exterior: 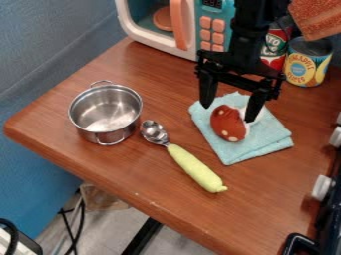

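Observation:
My black gripper (230, 104) hangs open over a folded light-blue cloth (256, 143), its two fingers spread wide either side of a red-brown and white object (228, 125) lying on the cloth. Nothing shows held. A steel pot (106, 111) with two handles stands at the left of the wooden table (80, 149). A spoon (158, 136) with a pale yellow corn-like handle lies right of the pot, the handle toward the table's front.
A toy microwave (180, 25) stands at the back. Cans (306, 65) sit at the back right. A black appliance with white knobs (320, 209) lines the right edge. Bare table lies at the left front and just behind the pot.

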